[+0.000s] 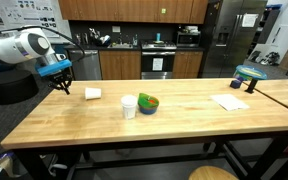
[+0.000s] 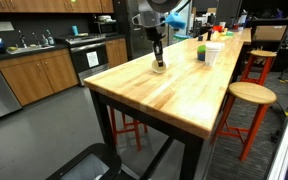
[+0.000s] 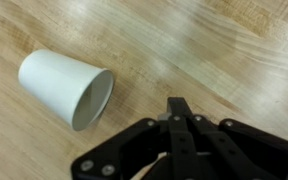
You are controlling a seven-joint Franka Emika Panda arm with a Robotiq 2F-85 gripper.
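A white cup (image 1: pixel 93 93) lies on its side on the wooden table (image 1: pixel 204 115), to the right of my gripper (image 1: pixel 67 91) in exterior view 1. My wrist view shows the cup (image 3: pixel 54 82) at the left, its open mouth turned toward the lower right. Low in that view are the black fingers (image 3: pixel 178 108) of my gripper, shut with nothing between them and apart from the cup. Exterior view 2 has the gripper (image 2: pixel 158 56) just above the tabletop, with the cup (image 2: pixel 159 67) partly seen behind it.
Farther along the table stand another white cup (image 1: pixel 130 106) and a green bowl (image 1: pixel 148 104) with something red in it. A white sheet (image 1: pixel 230 102) lies to the right, and a blue-topped container (image 1: pixel 250 74) stands at the far side. Bare wood surrounds the lying cup.
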